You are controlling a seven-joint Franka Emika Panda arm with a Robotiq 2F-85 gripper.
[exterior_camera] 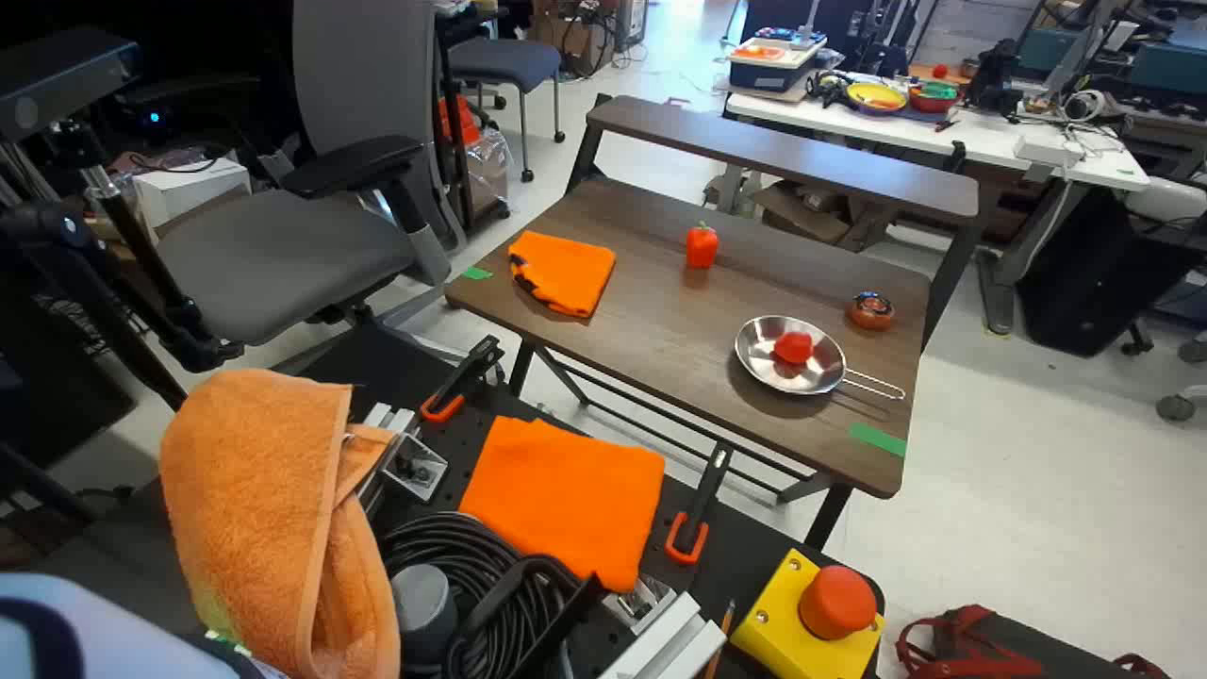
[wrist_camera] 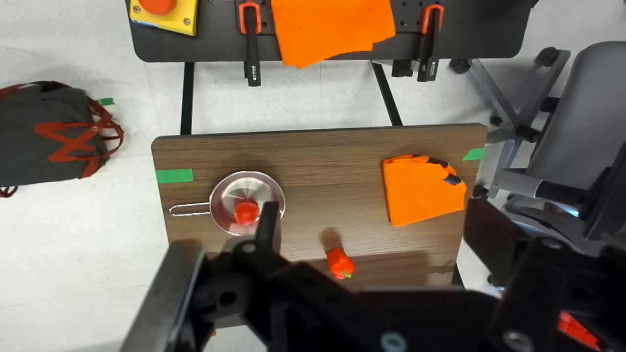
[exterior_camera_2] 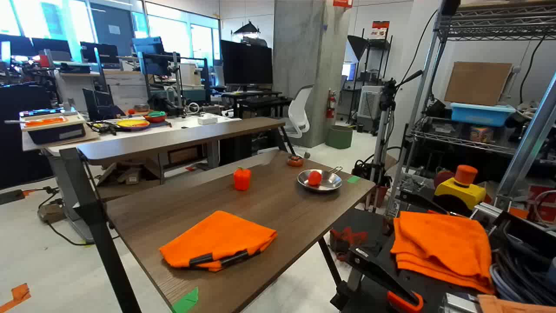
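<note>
In the wrist view my gripper is open, its dark fingers spread wide with only the table far below visible between them. The exterior views do not show the gripper. On the brown table [exterior_camera: 668, 306] stands a red-orange bell pepper [exterior_camera: 702, 245] with a green stem. A steel pan [exterior_camera: 769, 373] near one end holds a round red item [exterior_camera: 793, 346]. Close to the pan is a small copper-brown round object [exterior_camera: 871, 311], which the gripper hides in the wrist view. A folded orange cloth [exterior_camera_2: 213, 237] with dark patches lies at the opposite end.
A raised shelf [exterior_camera: 781, 143] runs along one long side of the table. Across a gap, a black bench carries another orange cloth [exterior_camera: 566, 492], clamps, cables and a yellow box with a red button [exterior_camera: 837, 600]. Bare tabletop lies between the orange cloth and the pan.
</note>
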